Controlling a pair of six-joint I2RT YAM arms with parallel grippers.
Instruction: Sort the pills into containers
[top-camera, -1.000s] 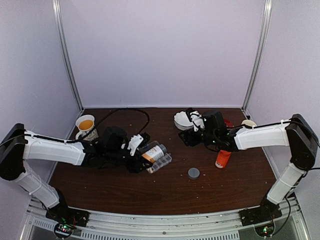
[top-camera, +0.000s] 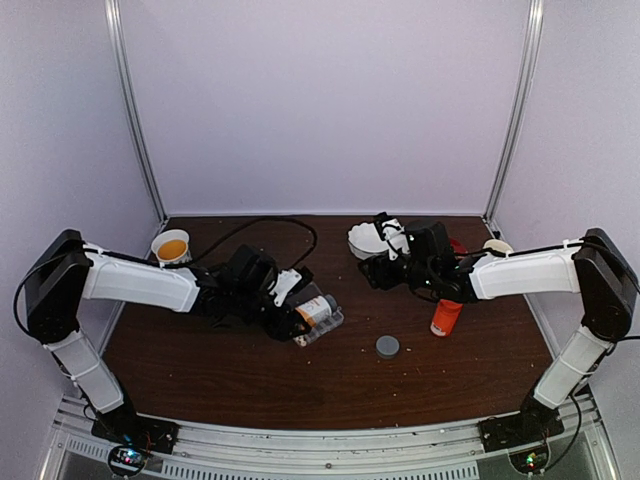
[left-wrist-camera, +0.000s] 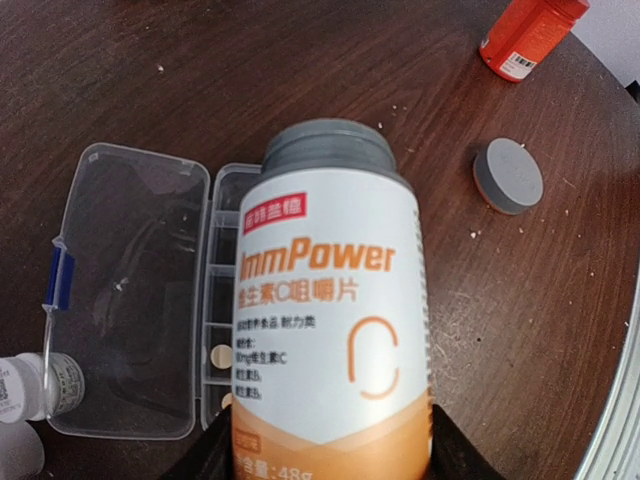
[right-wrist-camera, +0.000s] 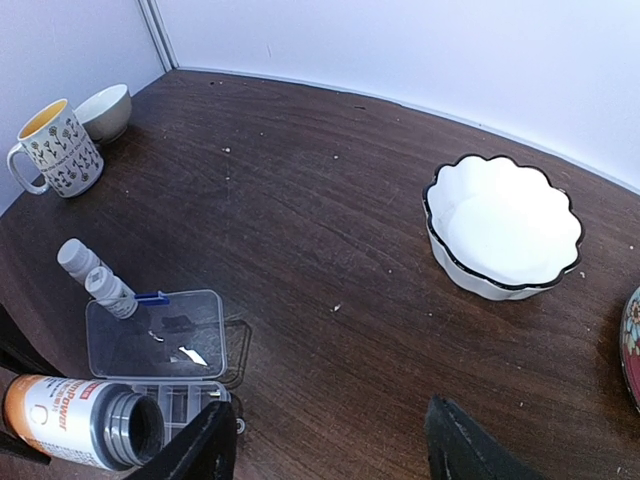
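My left gripper is shut on a white and orange ImmPower bottle, which is tipped over with its uncapped mouth pointing right in the top view. Beneath the bottle lies a clear pill box, its lid folded open. In the left wrist view a pale round pill shows in one compartment; the bottle hides part of the row. A grey cap rests on the table to the right. Behind it my right gripper hovers, fingers apart and nothing between them.
Two small white bottles stand by the box lid. A mug is at far left. The scalloped white bowl stands at the back and the orange-red bottle at right. The front of the table is clear.
My left arm has shifted slightly to the right, its gripper turning a little while keeping the bottle over the box. The right arm looks still.
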